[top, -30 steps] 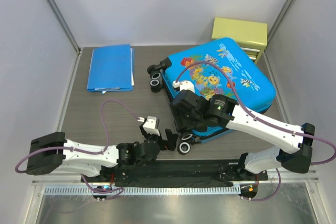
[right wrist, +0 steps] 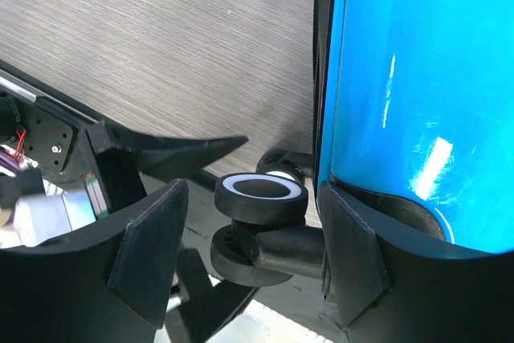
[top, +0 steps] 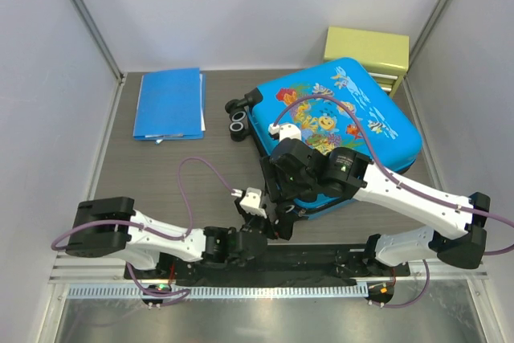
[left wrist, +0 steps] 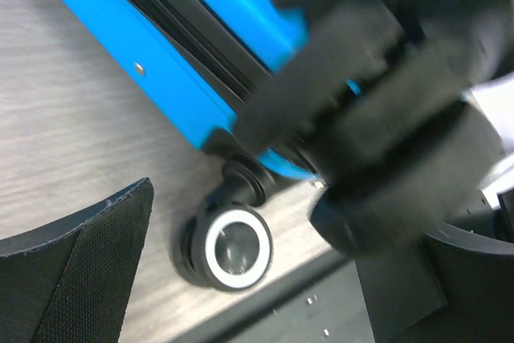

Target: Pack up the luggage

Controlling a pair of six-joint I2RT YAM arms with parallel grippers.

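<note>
A bright blue suitcase (top: 377,126) with a sea-creature print rests closed on the right of the floor, black wheels on its left. My right gripper (top: 285,190) is over its near corner; in the right wrist view its fingers straddle a black wheel (right wrist: 260,198), partly open. My left gripper (top: 265,218) is low beside that corner, open, with a wheel (left wrist: 237,248) between and beyond its fingers in the left wrist view; whether either touches a wheel is unclear.
A blue folder (top: 166,104) lies at the back left. A yellow drawer box (top: 365,46) stands behind the suitcase. The middle-left floor (top: 152,174) is clear.
My left gripper has moved right to the suitcase's near corner, now hiding its lower wheel in the top view. My right gripper has shifted slightly right.
</note>
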